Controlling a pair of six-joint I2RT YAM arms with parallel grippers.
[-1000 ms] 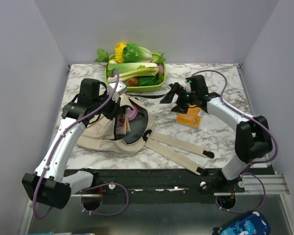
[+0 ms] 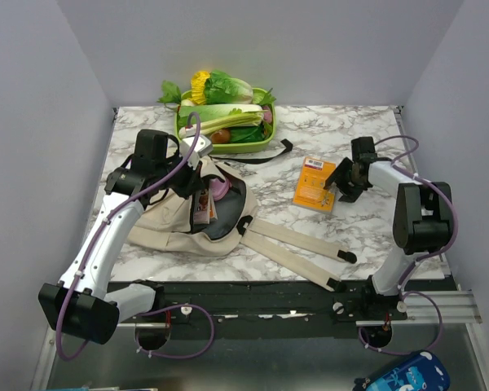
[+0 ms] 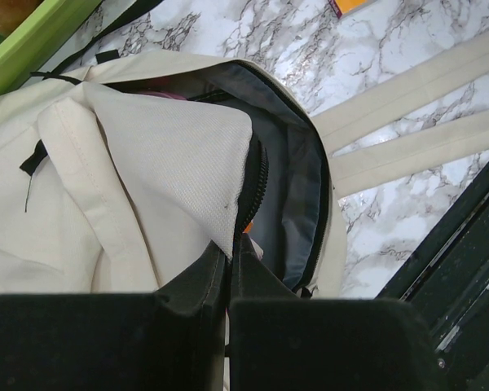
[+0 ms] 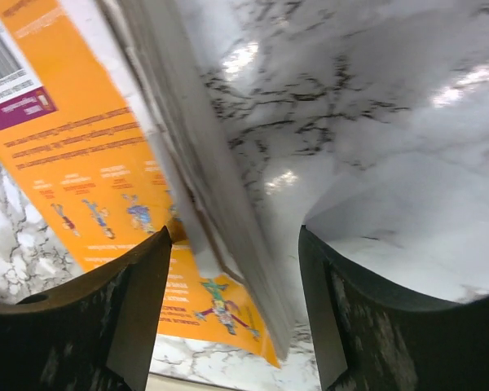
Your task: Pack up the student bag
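Observation:
A cream backpack (image 2: 163,232) lies open at left, books and a pink item (image 2: 220,188) inside. My left gripper is shut on its flap (image 3: 171,155), holding the mouth open over a grey lining. An orange book (image 2: 312,183) lies flat on the marble. My right gripper is part open, low at the book's right edge, its fingertips either side of the edge's pages and spine.
A green bin (image 2: 269,135) of vegetables stands at the back. Two straps (image 2: 285,255) stretch right from the bag. A blue pouch (image 2: 403,376) lies below the table's front. The right rear of the table is clear.
My right arm moved from above the book rightward and down to the book's right edge. The left arm is nearly still.

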